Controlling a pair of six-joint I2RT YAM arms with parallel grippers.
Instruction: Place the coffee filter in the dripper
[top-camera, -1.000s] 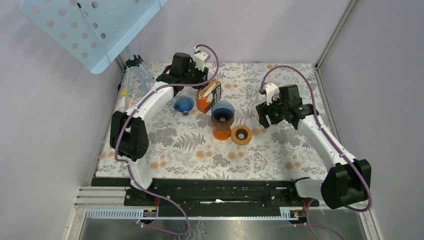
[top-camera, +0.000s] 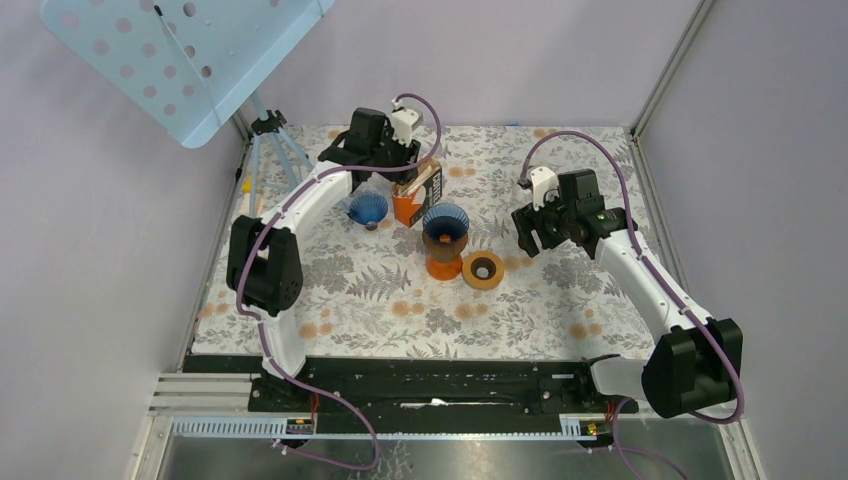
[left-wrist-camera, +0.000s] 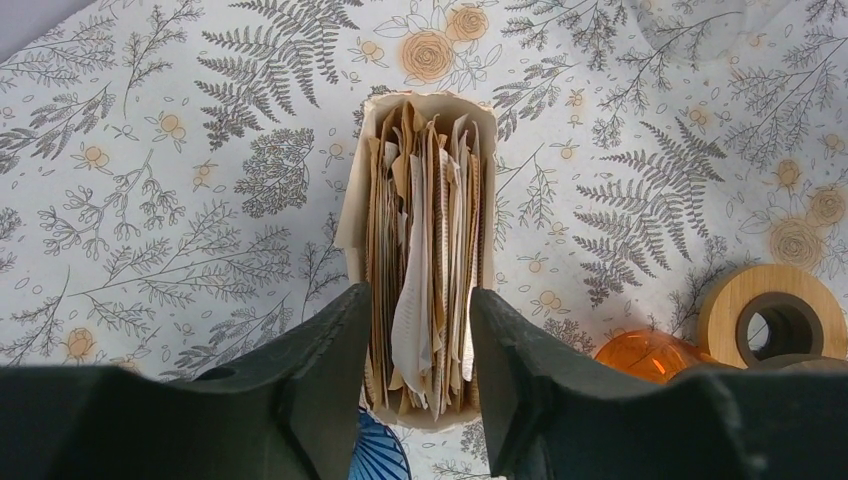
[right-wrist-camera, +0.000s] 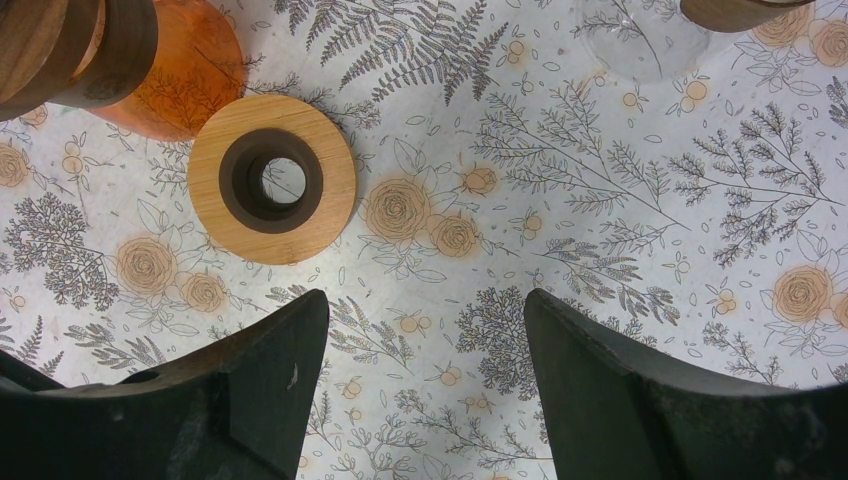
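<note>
An orange-and-black box (top-camera: 418, 195), open at the top, holds many brown and white paper coffee filters (left-wrist-camera: 430, 260), packed on edge. My left gripper is over the box with its fingers apart, one towards each side of the filters; no filter is visibly clamped. A blue ribbed dripper (top-camera: 445, 216) sits on a wooden collar above an orange glass base (top-camera: 444, 267). Another blue ribbed dripper (top-camera: 368, 208) stands left of the box. My right gripper is open above bare cloth, right of the orange base.
A wooden ring (right-wrist-camera: 335, 190) with a dark centre lies beside the orange base. Clear glass (right-wrist-camera: 640, 40) with a wooden part shows at the right wrist view's top edge. The front of the patterned cloth (top-camera: 400, 335) is clear.
Over the last second my left arm has shifted slightly right and down in the top view, closer over the filter box. The right arm and the objects on the table look unmoved.
</note>
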